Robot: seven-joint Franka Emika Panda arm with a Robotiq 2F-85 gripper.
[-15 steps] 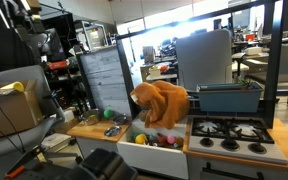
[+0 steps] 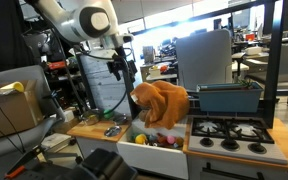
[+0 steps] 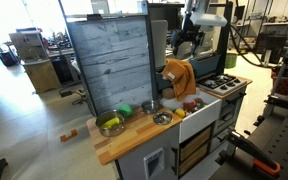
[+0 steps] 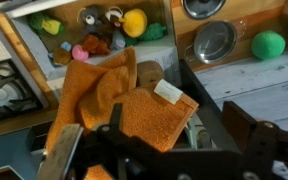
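An orange towel [image 2: 162, 103] is draped in a heap at the back of the sink, over a support that it mostly hides. In the wrist view the towel [image 4: 134, 112] spreads below the camera, with a white tag [image 4: 168, 91] on it. My gripper is open, its fingers wide apart at the lower edge of that view. From outside, the gripper [image 2: 130, 70] hangs above and left of the towel, clear of it. Nothing shows between its fingers.
Several colourful toys [image 2: 158, 138] lie in the white sink [image 2: 149, 157]. A stove [image 2: 234, 131] stands right of it, with a blue-green box [image 2: 229, 99] behind. Metal bowls [image 3: 110, 122] sit on the wooden counter [image 3: 119, 146]. A grey plank wall [image 3: 114, 66] rises behind the counter.
The arm has swung from the upper left down and to the right, bringing the gripper near the towel. Towel, toys and stove look the same.
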